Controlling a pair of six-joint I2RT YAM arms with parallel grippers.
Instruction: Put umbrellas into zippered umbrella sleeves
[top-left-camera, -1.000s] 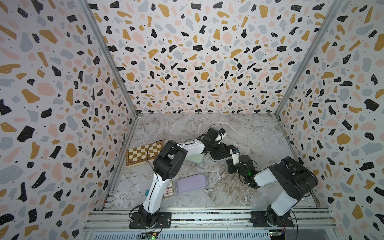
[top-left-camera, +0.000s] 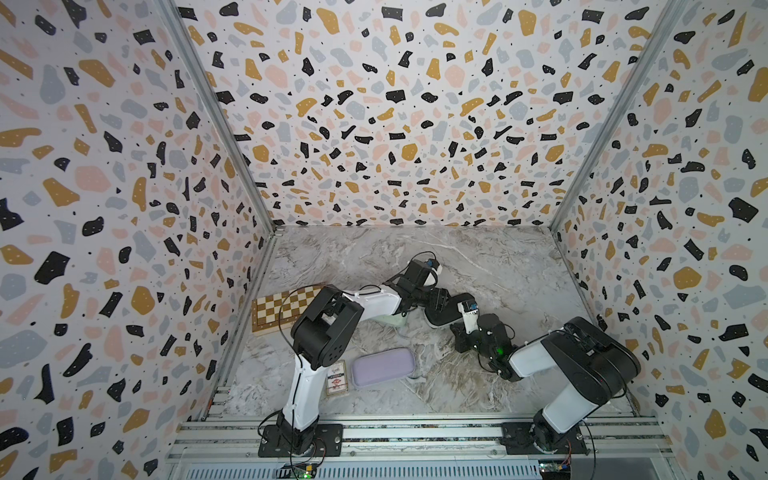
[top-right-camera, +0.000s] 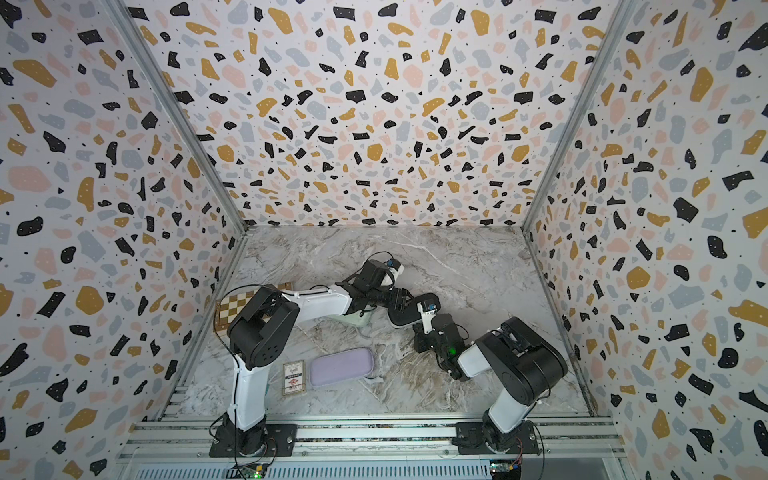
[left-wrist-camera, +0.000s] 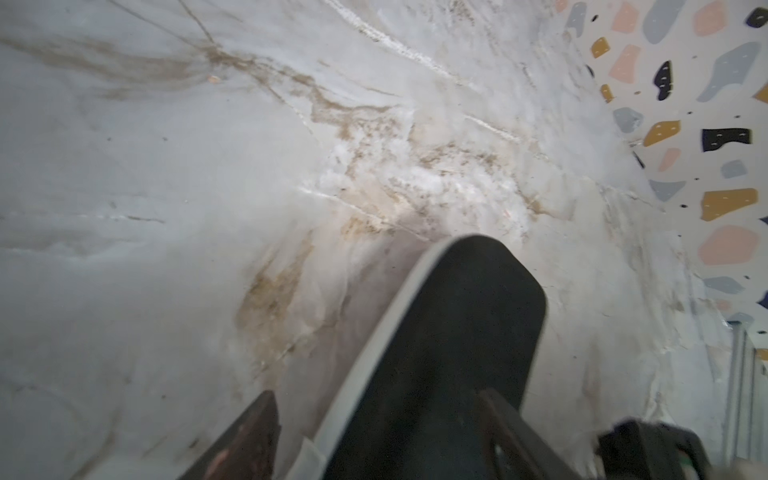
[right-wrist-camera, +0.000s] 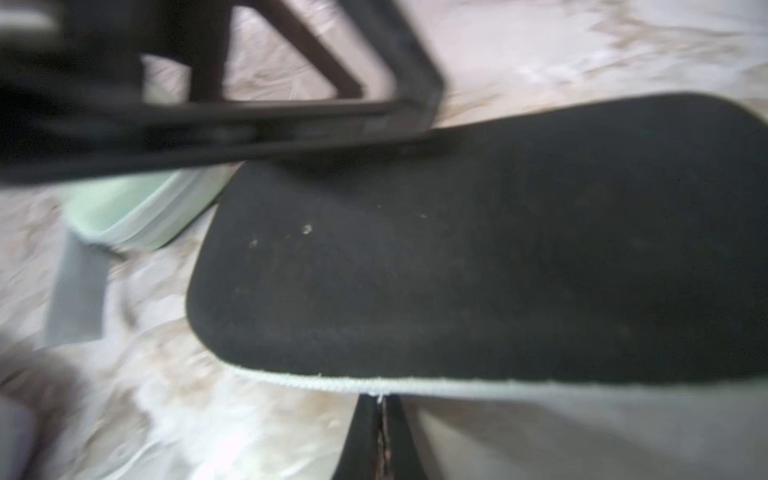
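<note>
A black case with a pale edge, seemingly an umbrella sleeve (right-wrist-camera: 496, 256), lies at mid-table between my grippers. In the left wrist view the left gripper is part open, its blurred fingers (left-wrist-camera: 248, 440) on either side of the black case (left-wrist-camera: 456, 360); whether they touch it cannot be told. My right gripper is shut, its tips at the case's pale near edge. A tiny pale bit shows there, too small to tell whether it is held. No umbrella can be made out, and the inside of the case is hidden.
A pale green case (right-wrist-camera: 144, 204) lies under the left arm. Nearer the front is a lilac case (top-left-camera: 384, 365), beside a printed card (top-left-camera: 337, 377). A checkered board (top-left-camera: 280, 308) sits at the left. The table's back and right are clear.
The left arm has moved slightly left.
</note>
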